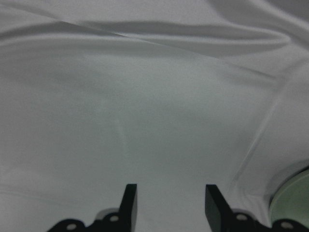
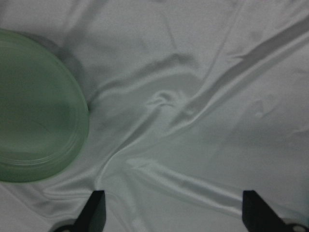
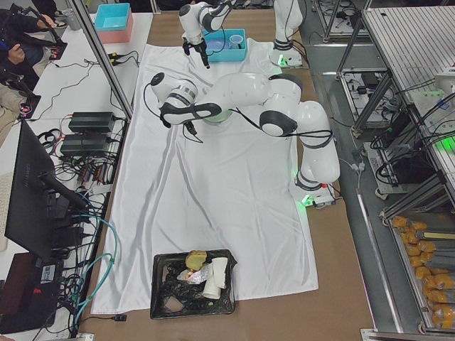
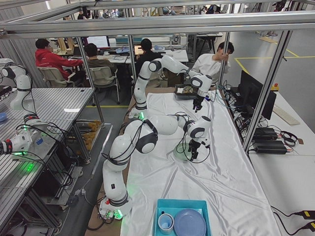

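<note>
A pale green bowl (image 4: 180, 151) lies on the white cloth (image 3: 178, 227), partly hidden by an arm in both camera views. My left gripper (image 4: 198, 103) hangs above the cloth beyond it; in the left wrist view the bowl (image 1: 294, 203) shows at lower right and the open fingers (image 1: 126, 208) have nothing between them. My right gripper (image 4: 195, 148) is beside the bowl in the camera right view; in the right wrist view the bowl (image 2: 38, 111) is at left, and the open fingers (image 2: 94, 212) are empty.
A blue tray (image 4: 162, 231) with a plate (image 4: 189, 226) and cup (image 4: 166, 222) sits at one end of the table. A black bin (image 3: 160, 305) with mixed scraps sits at the other. Much of the cloth is clear.
</note>
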